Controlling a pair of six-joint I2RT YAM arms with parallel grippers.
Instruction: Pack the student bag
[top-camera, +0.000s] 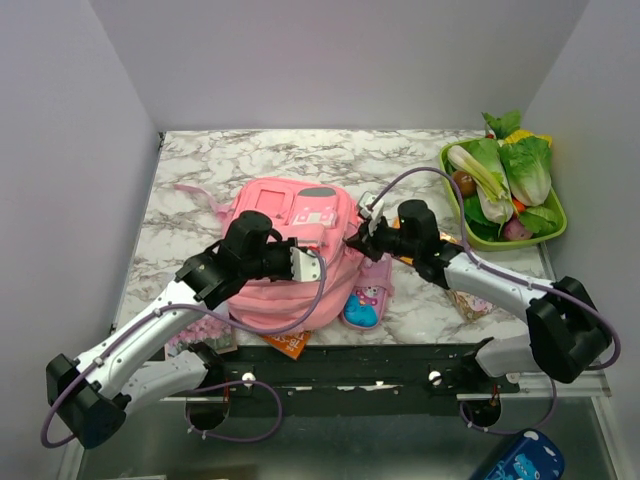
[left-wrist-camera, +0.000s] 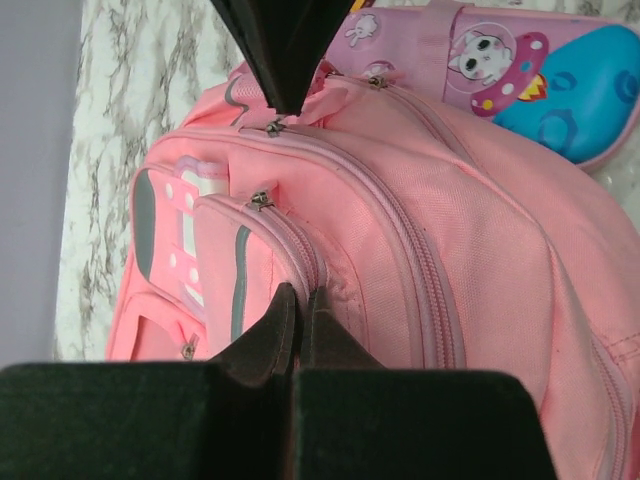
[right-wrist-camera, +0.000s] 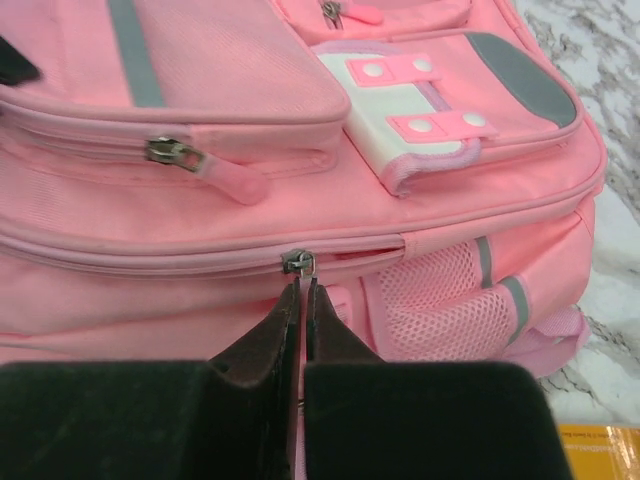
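Observation:
The pink student bag (top-camera: 300, 255) lies on the marble table, its small front pocket and a white and pink patch facing up. My left gripper is shut with its tips against the edge of the front pocket, where the cloth is creased; whether any cloth is between them is hidden. My right gripper has its fingertips close together right at a metal zipper pull (right-wrist-camera: 298, 262) on the bag's main seam. A narrow gap shows between its fingers, and the pull's end is hidden there. Another zipper pull (right-wrist-camera: 172, 151) hangs from the front pocket.
A purple and blue pencil case (top-camera: 366, 300) lies right of the bag. An orange booklet (top-camera: 290, 342) shows under its front edge. The green basket (top-camera: 560, 215) of vegetables stands at the back right. Bare marble (top-camera: 300, 150) lies behind the bag.

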